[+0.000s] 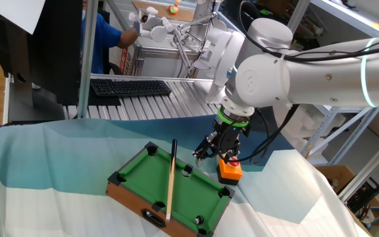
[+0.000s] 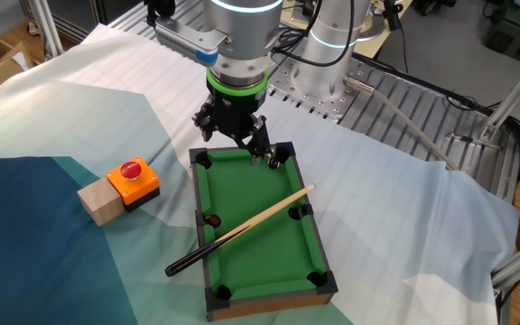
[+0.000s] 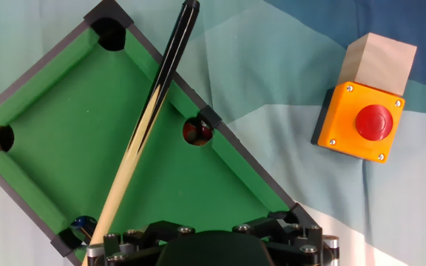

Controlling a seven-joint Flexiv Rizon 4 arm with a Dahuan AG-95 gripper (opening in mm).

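Note:
A toy pool table (image 2: 251,194) with green cloth and dark corners rests on the draped surface. Diagonally across its rails lies a cue (image 2: 260,217), pale at the thin end and black at the butt, which sticks out past the rail. In the wrist view, a reddish ball (image 3: 197,131) sits in a side pocket and a dark blue ball (image 3: 85,224) shows at another pocket. My gripper (image 2: 238,150) hangs over one short end of the table, apart from the cue. Its fingers are spread open, and nothing shows between them.
Beside the pool table stands an orange box with a red push button (image 3: 374,123), touching a wooden block (image 3: 379,63). The patterned cloth (image 2: 404,226) is clear on the table's other side. A keyboard (image 1: 130,87) lies behind the cloth, and a person (image 1: 110,43) is beyond.

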